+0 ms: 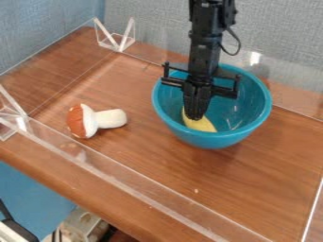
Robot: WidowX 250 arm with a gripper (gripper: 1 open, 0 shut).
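Note:
The black gripper point(197, 106) reaches down into a teal bowl point(237, 129) on the wooden table, its fingers over a yellow curved object point(201, 124) lying inside. The fingertips are close together at that object, partly hiding it; whether anything is between them cannot be made out. A mushroom-like toy point(94, 119), with an orange-and-white cap and pale stem, lies to the left of the bowl.
The wooden table point(164, 189) is bare in front of the bowl and at the back left. Clear plastic edging runs along its front left, and grey-blue walls stand behind. Clear plastic triangular brackets sit at the left edges.

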